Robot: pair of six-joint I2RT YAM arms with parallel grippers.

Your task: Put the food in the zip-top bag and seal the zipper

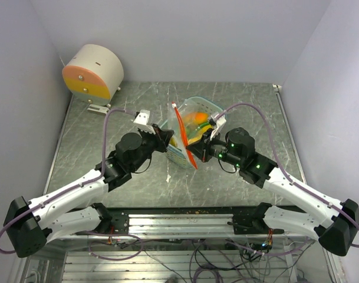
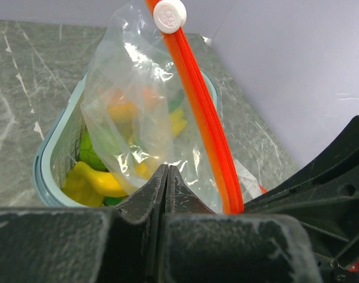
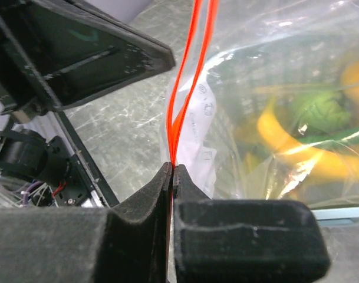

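Observation:
The clear zip-top bag with its orange zipper and white slider stands over a basket of toy food: a yellow banana, green and orange pieces. My left gripper is just left of the bag; its fingertips are together, and whether anything is between them is hard to tell. My right gripper is shut on the lower part of the orange zipper strip.
A cream container with an orange and yellow front stands at the back left. The grey marble table is otherwise clear around the basket, with walls at back and sides.

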